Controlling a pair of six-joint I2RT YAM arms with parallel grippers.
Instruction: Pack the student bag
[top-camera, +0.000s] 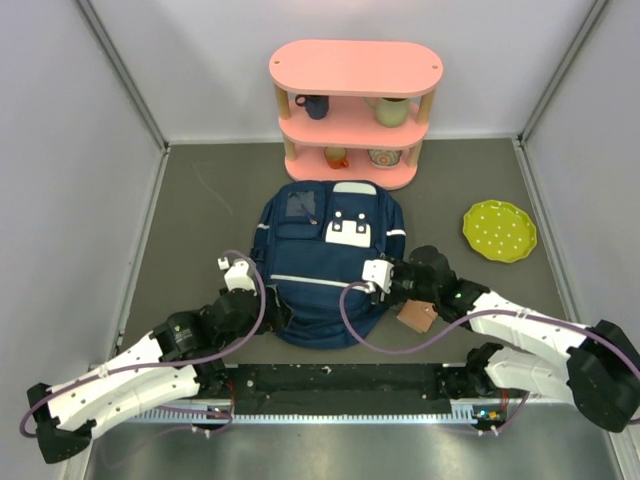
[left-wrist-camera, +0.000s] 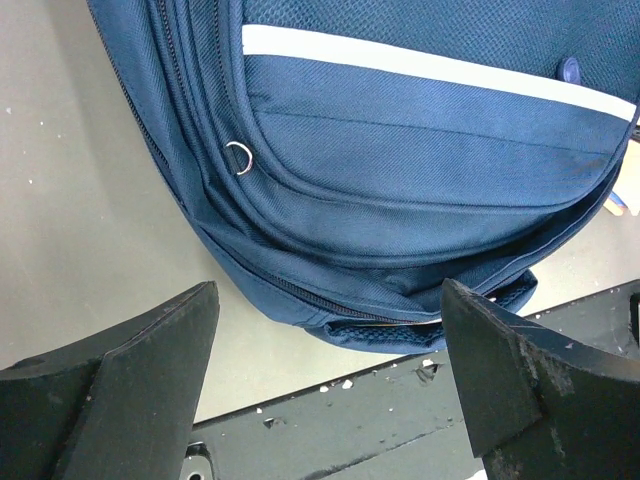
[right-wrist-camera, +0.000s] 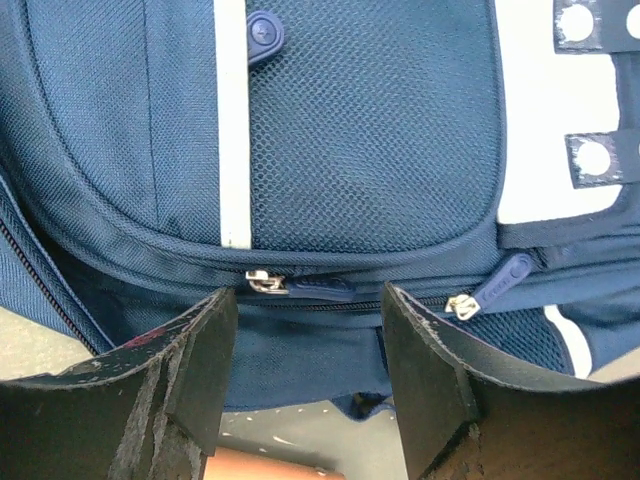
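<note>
A navy backpack (top-camera: 325, 235) lies flat in the middle of the table. My left gripper (top-camera: 270, 305) is at its lower left; in the left wrist view its open fingers (left-wrist-camera: 130, 390) hang over the bag's lower edge and zipper. My right gripper (top-camera: 385, 285) is over the bag's right side; in the right wrist view it stands open just below a zipper pull (right-wrist-camera: 310, 286), with a second pull (right-wrist-camera: 490, 290) to the right. Nothing shows held by either gripper.
A pinkish-tan flat item (top-camera: 418, 315) lies right of the bag. A green dotted plate (top-camera: 499, 231) is at the right. A pink shelf (top-camera: 355, 62) with mugs, a teapot and a bowl stands at the back. The left table area is clear.
</note>
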